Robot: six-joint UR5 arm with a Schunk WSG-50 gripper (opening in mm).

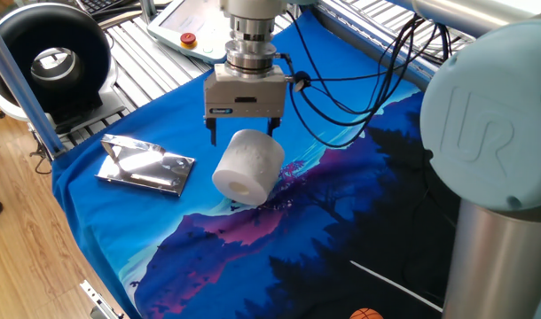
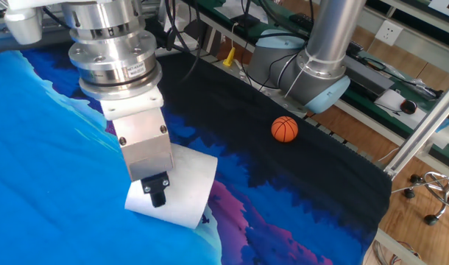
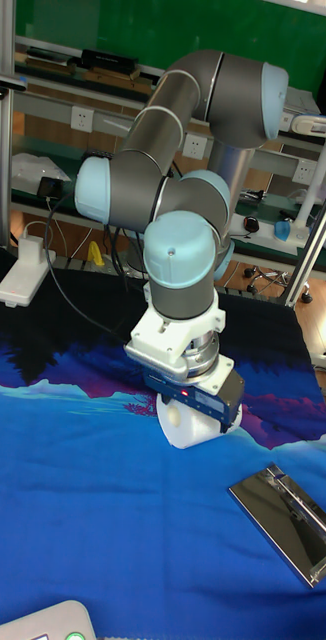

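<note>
A white paper roll lies tilted on the printed cloth, one end with its core hole turned to the camera in exterior view 1. Right above its rear end hangs my gripper, fingers wide apart. Blue cloth shows between the left finger and the roll. The other finger overlaps the roll's upper right edge; whether they touch is unclear. In exterior view 2 a black fingertip crosses in front of the roll. Exterior view 3 shows the roll partly hidden under the gripper body.
A shiny metal plate with a raised bar lies left of the roll. A small orange basketball sits on the dark part of the cloth. A teach pendant rests at the back. Open cloth surrounds the roll.
</note>
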